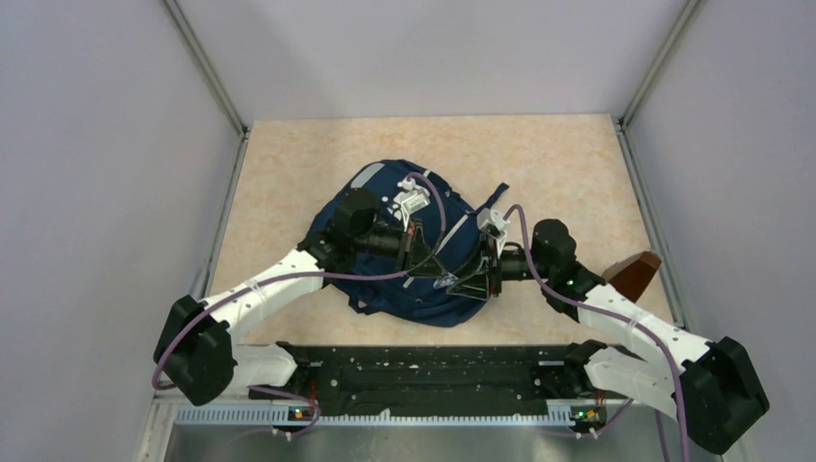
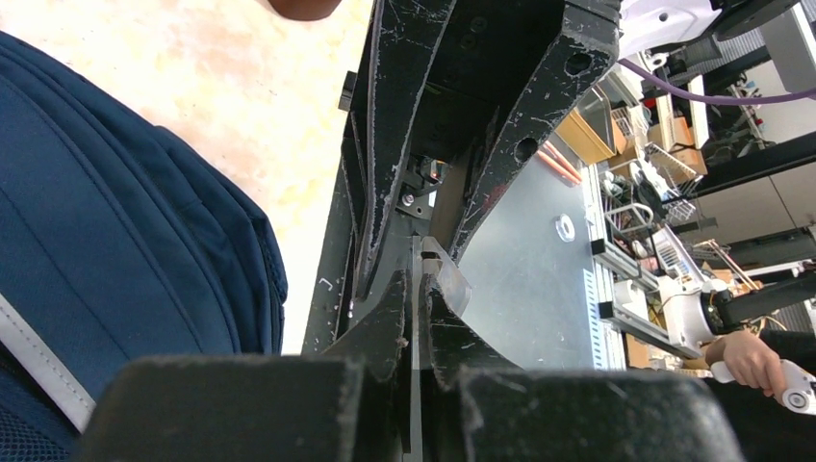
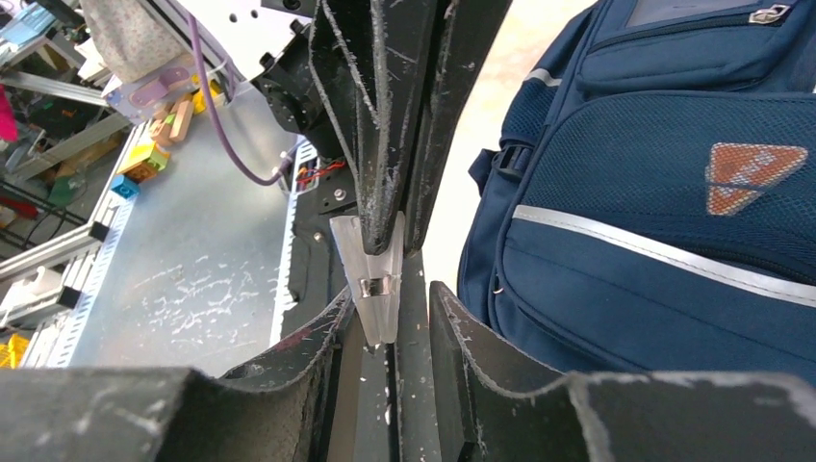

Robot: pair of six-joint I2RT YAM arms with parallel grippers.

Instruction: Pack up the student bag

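A small clear plastic piece (image 1: 445,281) with a shiny patch (image 3: 377,286) is up in the air over the bag's front edge. My left gripper is shut on its upper part, as the right wrist view shows. Facing it, my right gripper stands part open, its two fingertips on either side of the piece's free end; a gap shows at the right-hand finger (image 3: 452,337). The dark blue student bag (image 1: 443,303) lies flat under both arms, its middle largely covered by them. Whether its main compartment is unzipped cannot be seen.
A brown object (image 1: 630,276) stands at the table's right edge, beside the right arm. The back of the tabletop (image 1: 548,149) is bare. A dark rail (image 1: 433,371) runs along the front, beyond the table edge.
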